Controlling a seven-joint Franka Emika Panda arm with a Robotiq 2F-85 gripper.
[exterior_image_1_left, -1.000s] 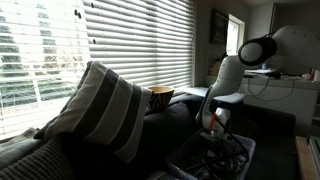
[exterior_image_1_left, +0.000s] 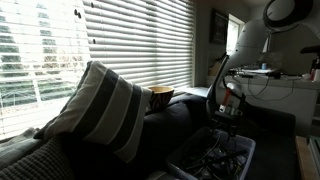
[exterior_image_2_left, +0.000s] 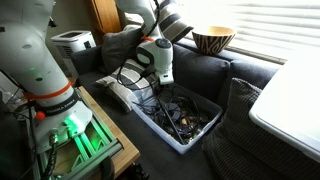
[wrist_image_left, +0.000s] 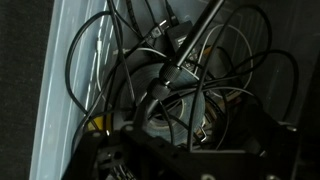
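Observation:
A pale translucent bin (exterior_image_2_left: 187, 146) stands on the dark sofa, holding a tangle of black cables (exterior_image_2_left: 178, 112) and other small items. My gripper (exterior_image_2_left: 163, 82) hangs over the bin's far left part, pointing down. From above, in the wrist view, looped black cables (wrist_image_left: 85, 60) and a dark rod-like piece (wrist_image_left: 180, 58) run across the bin toward my gripper. The fingers are too dark to make out against the cables, so whether they grip anything does not show.
A striped cushion (exterior_image_1_left: 105, 112) leans on the sofa, with a patterned bowl (exterior_image_2_left: 213, 38) on the ledge behind. A white surface (exterior_image_2_left: 292, 100) lies right of the bin in exterior view 2. Dark sofa seat (exterior_image_2_left: 160, 165) in front of the bin is clear.
In exterior view 1, my arm's lower part has shifted right and up. More of the bin's inside shows than before. The cushion and bowl have stayed put.

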